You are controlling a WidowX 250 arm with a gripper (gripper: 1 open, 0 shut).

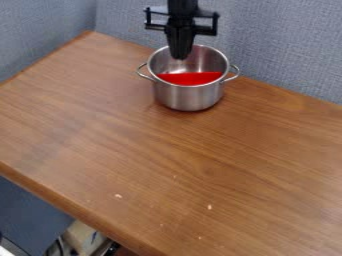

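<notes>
A steel pot (187, 96) with two side handles stands near the back of the wooden table, with a flat red object (194, 78) inside it. My black gripper (179, 52) hangs above the pot's back rim, at the top of the view. Its lower tips are small and dark, so whether they are apart or together is unclear, and nothing red shows in them.
The table (160, 180) is bare around the pot, with wide free room in front and to both sides. Grey padded walls (281, 50) border it at the back and left.
</notes>
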